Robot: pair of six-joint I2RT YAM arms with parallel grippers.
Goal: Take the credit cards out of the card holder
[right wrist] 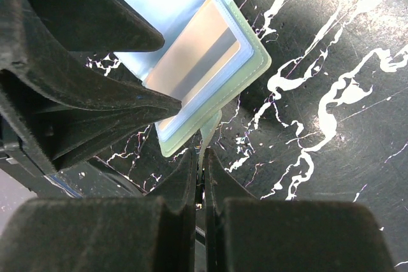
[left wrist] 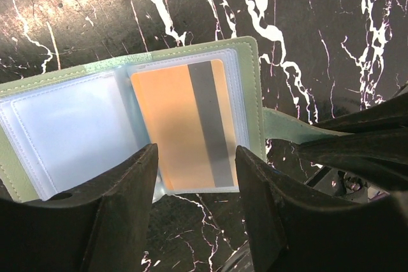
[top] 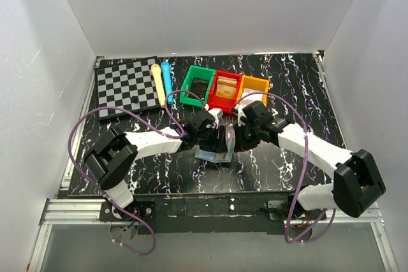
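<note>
The open card holder has pale blue sleeves and a green edge; in the left wrist view a tan card with a grey stripe sits in its right pocket. My left gripper is over that card, fingers apart at its lower part, nothing visibly gripped. My right gripper is shut on a thin green flap at the holder's edge. In the right wrist view the left gripper's dark fingers reach over the card.
Green, red and orange trays stand at the back. A checkerboard and two rods lie back left. Dark marble table is free at the front sides.
</note>
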